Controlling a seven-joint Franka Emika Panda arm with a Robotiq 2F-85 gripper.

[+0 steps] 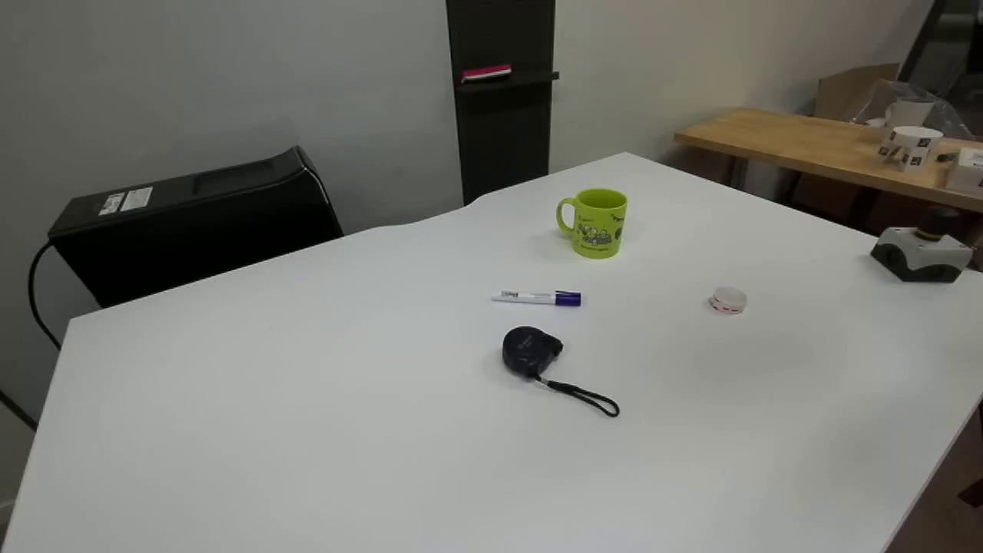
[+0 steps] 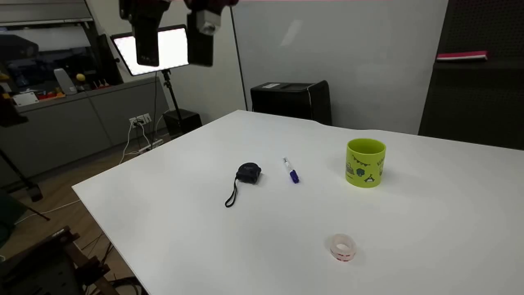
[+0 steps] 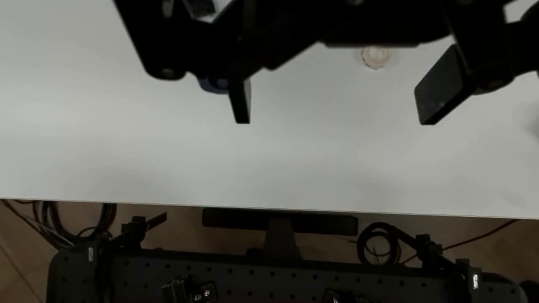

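Observation:
On the white table stands an upright green mug, its handle to the left in exterior view 1. A white marker with a purple cap lies in front of the mug. Closer still is a black tape measure with its cord loop spread on the table. A small clear tape roll rests flat, apart from the others; the wrist view shows the tape roll too. High above the table, my gripper is open, with nothing between its fingers. Exterior view 1 does not show the gripper.
A grey and black box with a button sits at the table's right edge in exterior view 1. Behind the table are a black case and a wooden bench. Much of the tabletop is bare.

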